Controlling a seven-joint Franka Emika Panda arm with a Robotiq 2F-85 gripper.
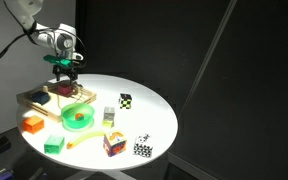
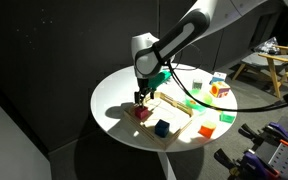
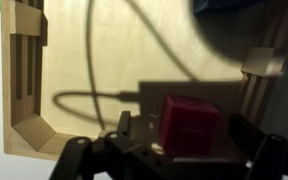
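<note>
A dark red cube (image 3: 189, 126) lies in a corner of the wooden tray (image 2: 172, 132), resting on its pale floor. Over that cube (image 2: 142, 114) my gripper (image 2: 146, 99) points down. In the wrist view its open fingers stand on either side of the cube, with a gap visible at the left finger (image 3: 124, 123) and at the right. How deep the fingertips reach beside the cube cannot be told. A dark blue cube (image 2: 162, 128) sits elsewhere in the same tray.
Beside the tray stands a green bowl (image 1: 78, 120) with an orange thing inside. An orange block (image 1: 33, 124), a green block (image 1: 54, 145), a yellow banana-like object (image 1: 85, 139) and several patterned cubes are spread over the white round table (image 1: 154, 115). The gripper is above the tray's raised walls.
</note>
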